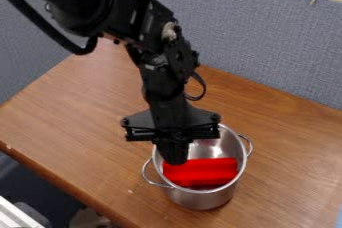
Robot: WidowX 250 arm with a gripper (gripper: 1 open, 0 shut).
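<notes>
A steel pot (201, 197) with wire handles stands on the wooden table, and a red cylindrical object (203, 172) lies inside it. My black gripper (174, 154) hangs over the pot's left part, just above and behind the red object, its fingertips close together with nothing visible between them. The gripper's body hides part of the pot's back rim.
The wooden table (67, 122) is clear to the left of the pot and behind it. Grey padded walls (261, 47) border the table at the back. A white object (20, 217) sits off the table at the lower left.
</notes>
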